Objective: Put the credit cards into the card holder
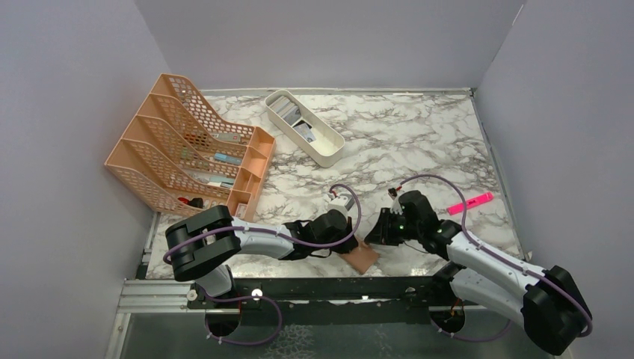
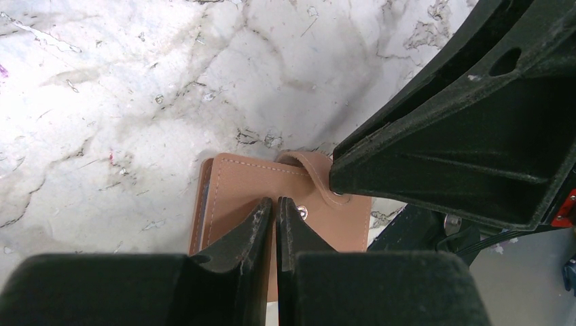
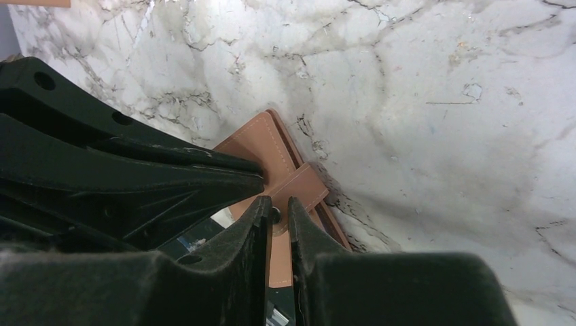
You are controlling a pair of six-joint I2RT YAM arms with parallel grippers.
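The tan leather card holder [image 1: 360, 258] lies on the marble table at the front edge, under both grippers. My left gripper is shut on the holder's body, beside its snap. My right gripper is shut on the holder's strap at the metal snap, its tips close to the left one's. In the left wrist view the strap [image 2: 319, 176] curls up at the top of the holder. A white box [image 1: 325, 153] at the back holds grey stacked items, possibly cards; they are too small to tell.
A peach slotted organizer [image 1: 254, 172] with assorted small items fills the left of the table. A pink marker-like object [image 1: 471, 202] lies at the right. The back right of the table is clear.
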